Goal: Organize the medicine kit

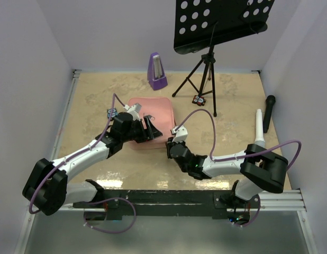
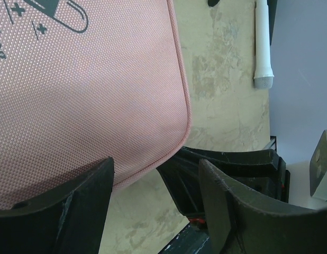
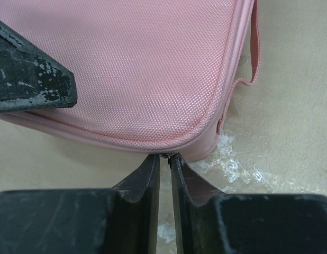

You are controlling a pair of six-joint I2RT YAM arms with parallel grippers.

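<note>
The pink medicine kit (image 1: 161, 108) lies on the table, its fabric lid with printed markings (image 2: 100, 74) on top. My left gripper (image 1: 150, 129) hangs over the lid's front part, fingers apart with nothing visible between them. My right gripper is at the kit's front right corner, its fingertips close together at the zipper edge below the lid's rim; whether they hold the small metal piece there is unclear. A pink strap (image 3: 255, 58) runs along the kit's side.
A music stand (image 1: 208, 69) and purple metronome (image 1: 156, 74) stand at the back. A black microphone (image 1: 269, 111) and a white one (image 1: 259, 127) lie at the right. Small dark objects (image 1: 199, 100) lie beside the stand. The front table is clear.
</note>
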